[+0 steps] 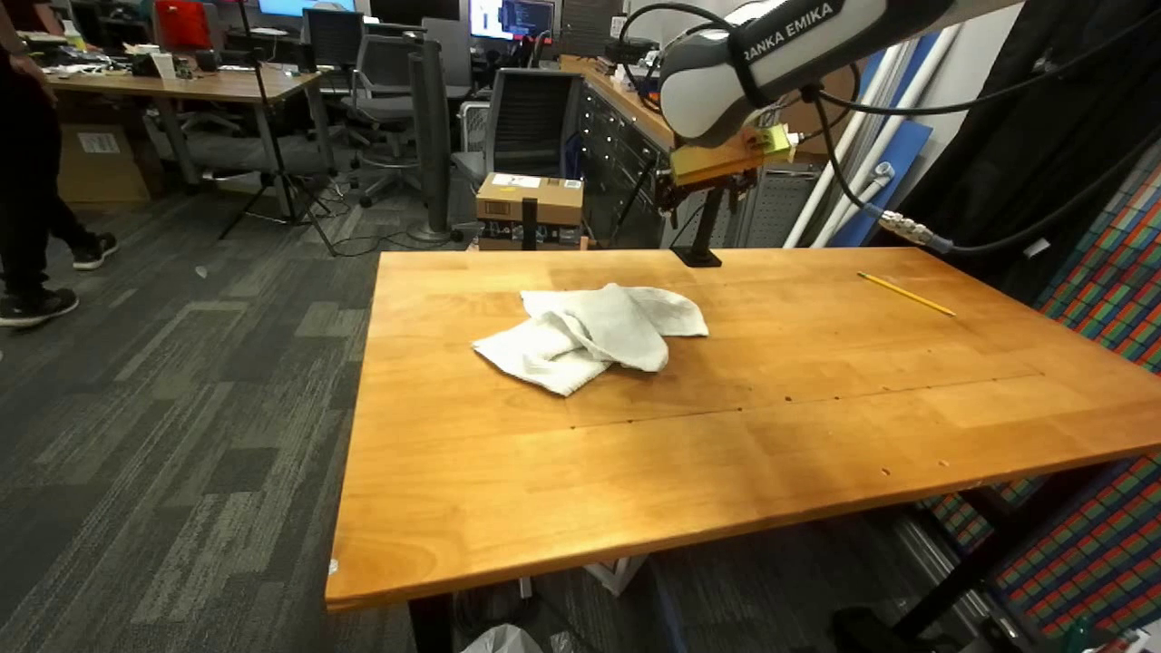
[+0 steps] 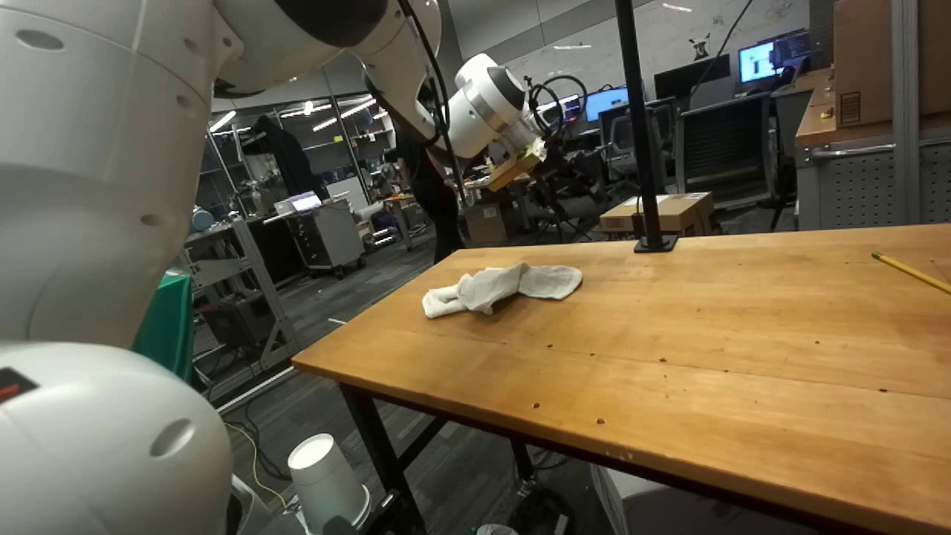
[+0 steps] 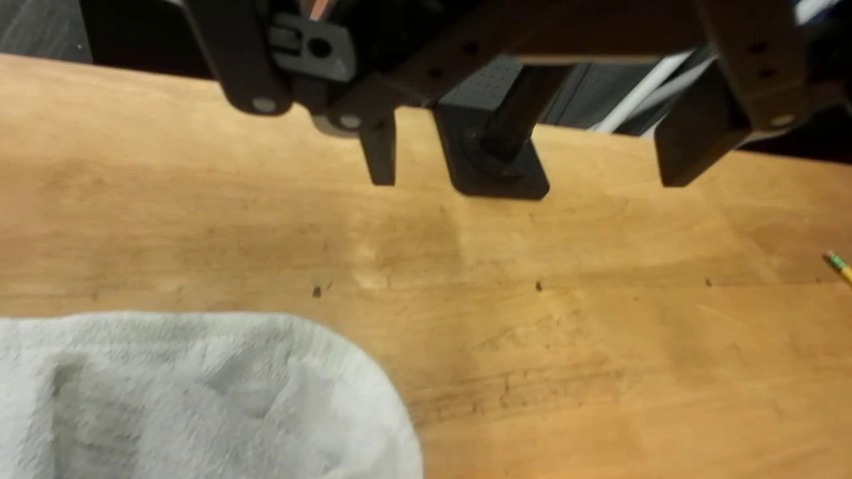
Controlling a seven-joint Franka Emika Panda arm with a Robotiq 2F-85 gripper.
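Observation:
A white cloth lies crumpled and partly folded over itself on the wooden table, toward its back left in exterior view 1. In exterior view 2 the same cloth rests near the table's far left edge. The wrist view has one rounded end of the cloth at its lower left. My gripper is open, its two fingers wide apart and empty. It hangs well above the table, clear of the cloth, which lies below and to one side.
A yellow pencil lies at the table's back right. At the back edge a black post base is fixed, appearing between my fingers in the wrist view. The table's front and middle are bare. A cardboard box stands behind the table.

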